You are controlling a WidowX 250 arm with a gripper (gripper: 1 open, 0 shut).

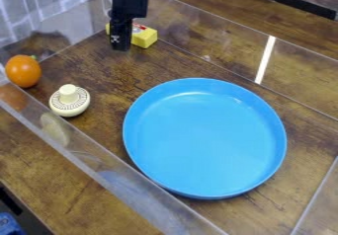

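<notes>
My black gripper [121, 38] hangs at the top left, its fingertips low beside a yellow block [144, 37]; it looks shut, and I see nothing clearly between its fingers. The block lies on the wooden surface just right of and partly behind the gripper; whether they touch I cannot tell. An orange tomato-like object [22, 70] sits at the left, with a white ribbed, round object [70, 100] below and right of it. A large blue plate [204, 135] fills the lower right.
Clear plastic walls run along the left and lower left. A white streak shows on the clear plastic wall at the upper right. The middle of the surface, between the block and the plate, is bare.
</notes>
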